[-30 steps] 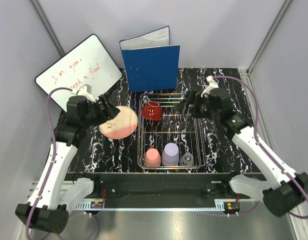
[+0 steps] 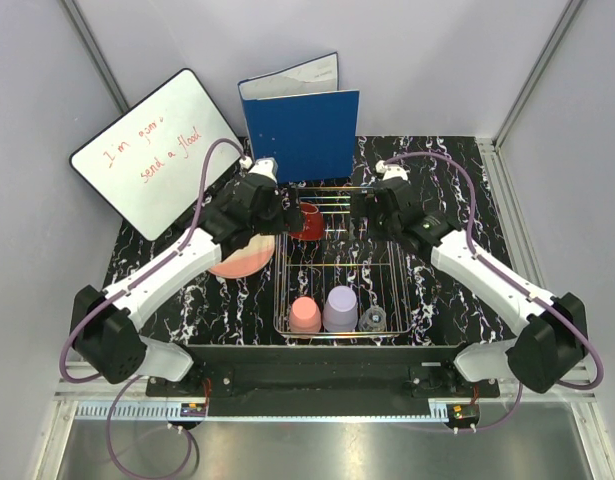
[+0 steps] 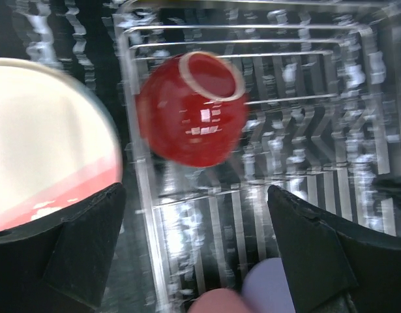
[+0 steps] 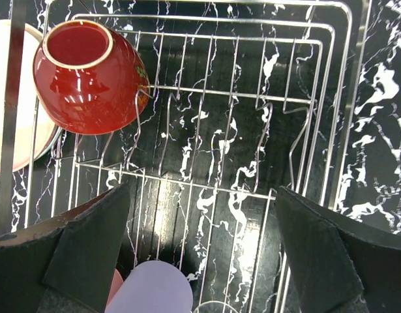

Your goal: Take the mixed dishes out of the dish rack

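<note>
The wire dish rack (image 2: pixel 407 300) stands in the middle of the dark marbled counter. A red bowl (image 3: pixel 190 124) leans tipped in its back left part, its foot ring facing up. Along the rack's front stand a pink cup (image 2: pixel 305 316), a purple cup (image 2: pixel 340 308) and a clear glass (image 2: pixel 373 319). My left gripper (image 2: pixel 293 220) is open over the rack's left side, by the bowl; in its wrist view the bowl shows beyond the spread fingers (image 3: pixel 70 251). Open and empty, my right gripper (image 2: pixel 359 212) hangs above the back right part of the rack, with bare wires below it.
Left of the rack lies a flat pink and cream plate (image 2: pixel 245 262), partly under my left arm. Behind stand a blue folder (image 2: pixel 302 135) and a whiteboard with red writing (image 2: pixel 157 150). Counter to the right of the rack is mostly clear.
My left gripper has moved right from above the plate to the bowl's side of the rack. The right arm has shifted slightly left and forward. The dishes in the rack look unmoved.
</note>
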